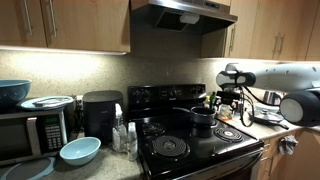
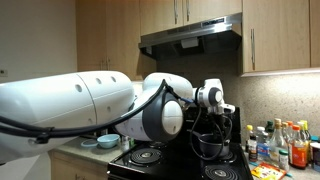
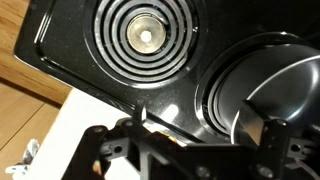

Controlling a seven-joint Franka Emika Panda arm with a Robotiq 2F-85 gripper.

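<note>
A dark pot stands on the back right part of the black stove, its handle pointing left. In the wrist view the pot fills the right side, with its curved rim next to one of my fingers. My gripper is open, its fingertips spread well apart, and the stove top and part of the pot show between them. From this view alone I cannot tell whether the right finger touches the rim. In exterior view 2 the arm reaches over the stove and the hand hangs close above the pot.
Bare coil burners lie at the front of the stove. Several bottles crowd the counter on the right. A light blue bowl, a microwave and a black appliance stand to the left. The range hood hangs overhead.
</note>
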